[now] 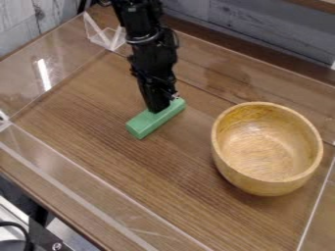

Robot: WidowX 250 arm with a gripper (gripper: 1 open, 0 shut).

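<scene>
A green rectangular block [155, 122] lies on the wooden table [105, 167], slanting from lower left to upper right. The black gripper [161, 101] hangs just over the block's far end, its tips low by the block's upper edge. I see nothing clearly held between its fingers, though the tips are small and dark.
A large cream bowl [265, 147] stands to the right of the block. Clear plastic pieces sit at the table's left and back-left edges. The left, front and back-right parts of the table are mostly free.
</scene>
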